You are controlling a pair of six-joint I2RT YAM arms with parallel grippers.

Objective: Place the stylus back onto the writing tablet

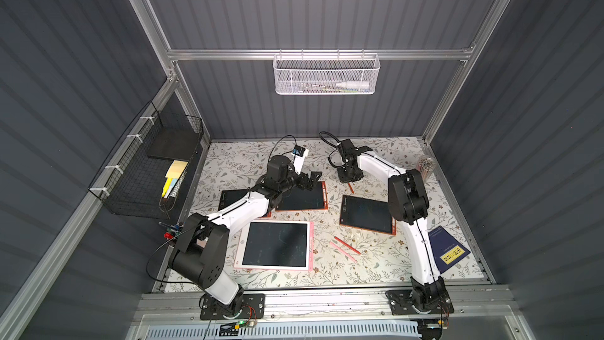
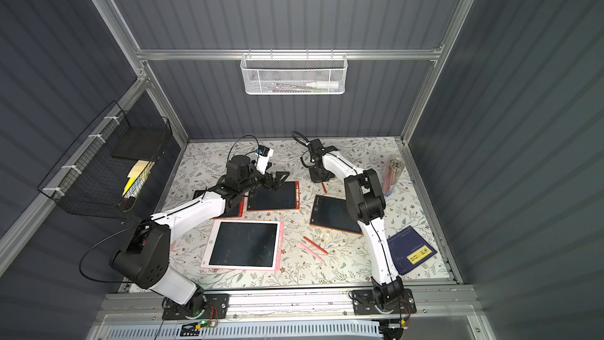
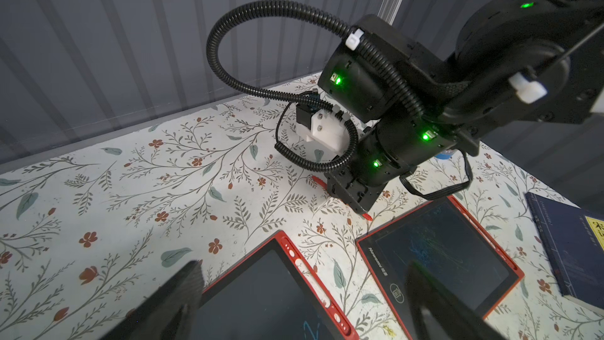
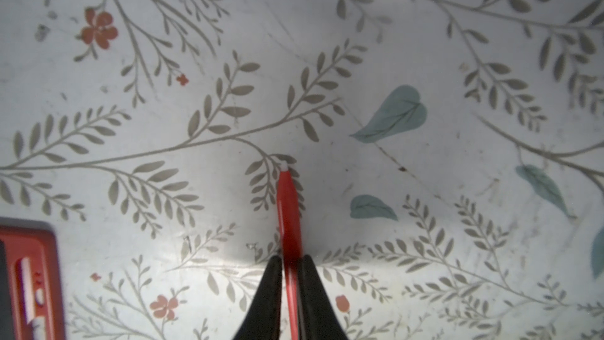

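In the right wrist view a red stylus (image 4: 288, 207) with a pale tip lies along the line of my right gripper, its fingers close on both sides of the barrel and nearly together. From above, one end of that stylus (image 1: 351, 187) shows beside the right gripper (image 1: 349, 178), low over the cloth. My left gripper stands wide open and empty above a red-edged writing tablet (image 3: 270, 296), whose side slot shows no stylus. To its right lies another red-edged tablet (image 3: 440, 258), by the stylus in the right gripper.
A white-and-pink tablet (image 1: 276, 245) lies at front left. Near it are a loose red stylus (image 1: 347, 245) and a pink stylus (image 1: 343, 252). A dark blue book (image 1: 448, 248) lies at the right, and a clear cup of sticks (image 2: 394, 173) behind. Cloth at the back left is bare.
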